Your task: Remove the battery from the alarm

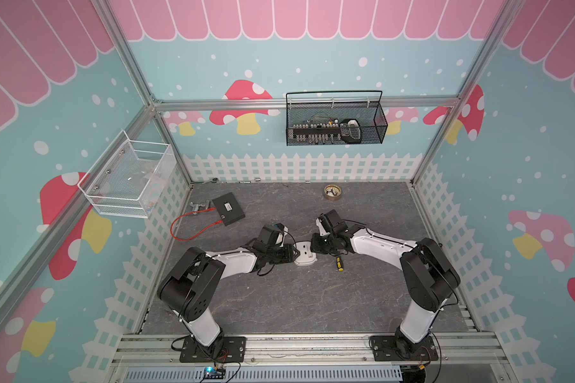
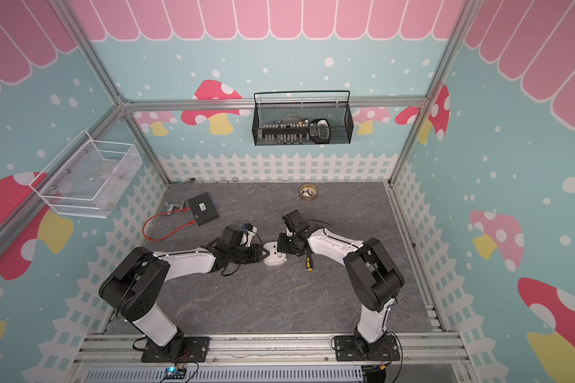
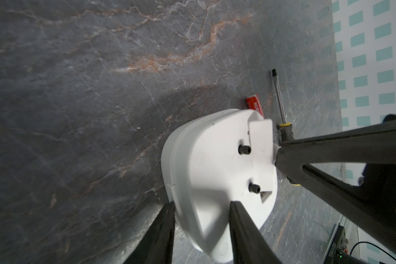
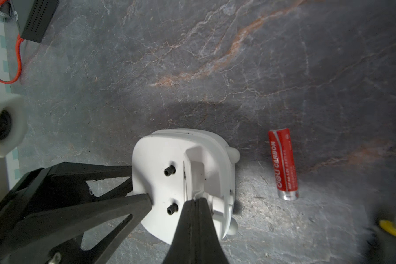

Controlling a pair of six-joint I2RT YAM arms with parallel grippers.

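My left gripper holds the white alarm (image 4: 154,154) just above the table, its back facing up with two black posts and a compartment in view. A red battery (image 4: 283,158) lies loose on the table beside it in the right wrist view. My left gripper is part open, its fingertips at the near side of the alarm's body. My right gripper is shut, its tips at the compartment with nothing visible between them; what lies under them is hidden.
A screwdriver (image 3: 285,129) lies right of the alarm. A dark grey box (image 1: 228,208) with red cables sits at the back left, a small round tin (image 1: 332,191) at the back. The front of the table (image 1: 306,300) is clear.
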